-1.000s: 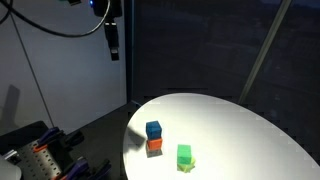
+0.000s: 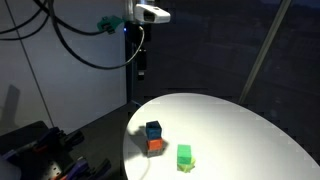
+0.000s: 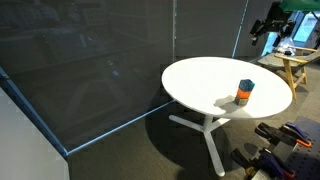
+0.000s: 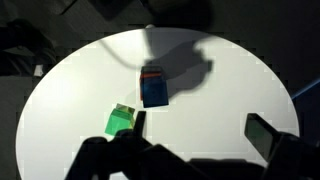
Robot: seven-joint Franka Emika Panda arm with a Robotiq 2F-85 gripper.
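On the round white table, a dark blue block sits on top of an orange-red block. To the right of this stack in exterior view 1 stands a green block, with a yellow-green piece showing around its base. Exterior view 2 does not clearly show the green one. High above the table hangs my gripper, its fingers wide apart with nothing between them. From the wrist, the blue block and the green block appear ahead and toward the left finger.
Much of the table's right side is bare. A wooden chair stands behind the table in exterior view 2. Cables loop beside the arm, and dark equipment lies at lower left in exterior view 1.
In exterior view 1 my gripper has moved right, from left of the table to above the stack's side, and sits lower than a second ago. The blocks have stayed in place.
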